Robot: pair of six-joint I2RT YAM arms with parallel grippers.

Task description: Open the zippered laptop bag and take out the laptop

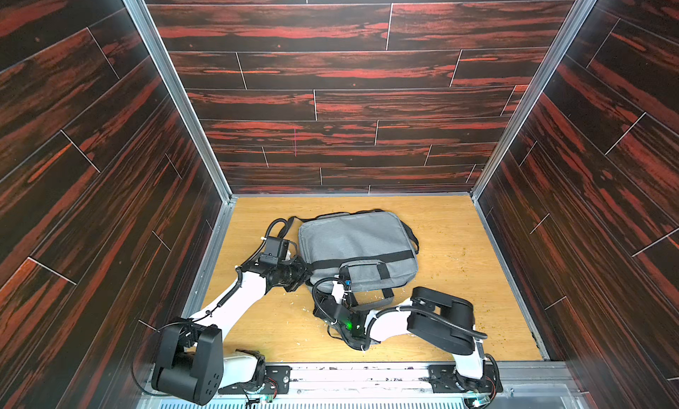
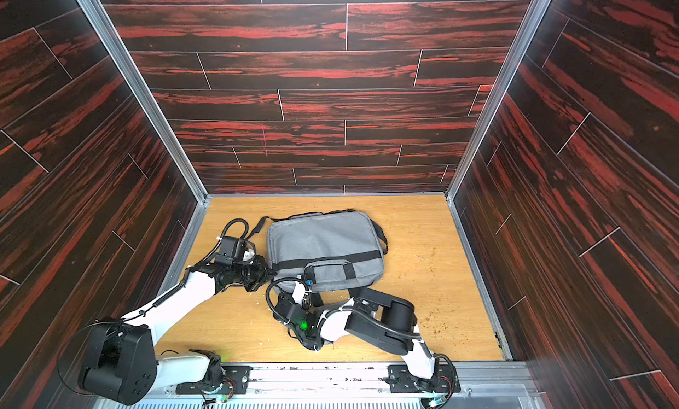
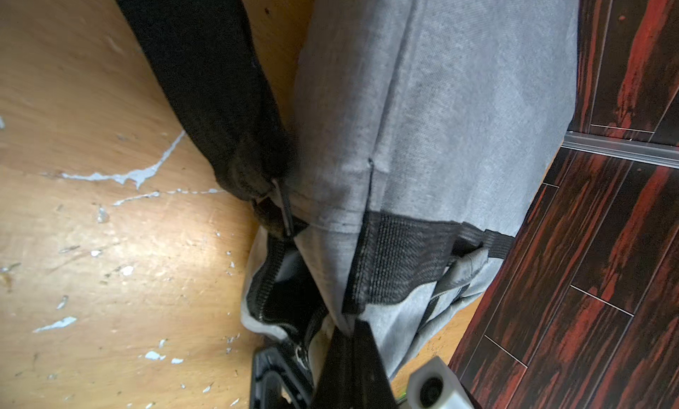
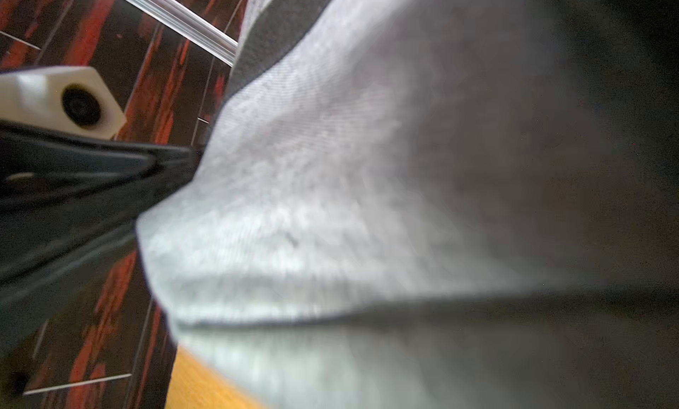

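Note:
A grey laptop bag (image 1: 357, 235) with black bands, a front handle and a shoulder strap lies on the table. My left gripper (image 1: 302, 271) is shut at the bag's left front corner; in the left wrist view its fingertips (image 3: 353, 345) meet the fabric just below a black band, beside a partly open zipper (image 3: 261, 281) with dark interior showing. My right gripper (image 1: 339, 310) is at the bag's front edge, low left of centre; in the right wrist view blurred grey fabric fills most of the view against a finger (image 4: 85, 197), so its opening cannot be told. No laptop is visible.
The wooden table (image 1: 481, 281) is clear at the right. Dark walls enclose it on the left, right and back. The right arm lies across the front right of the table.

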